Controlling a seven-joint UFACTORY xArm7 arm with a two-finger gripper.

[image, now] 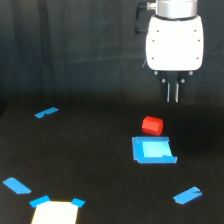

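Above and to the right of the red block [152, 126], my gripper [173, 95] hangs in the air, pointing down. A narrow dark gap shows between its two fingers, with nothing in it. The small red block lies on the dark table, just behind a pale square [157, 149] edged with blue tape. Block and gripper are clearly apart.
A white object [55, 213] with blue tape at its corners is cut off by the bottom edge. Blue tape strips mark the table at the left [17, 186], back left [46, 112] and front right [187, 195]. The table's middle left is bare. A dark curtain hangs behind.
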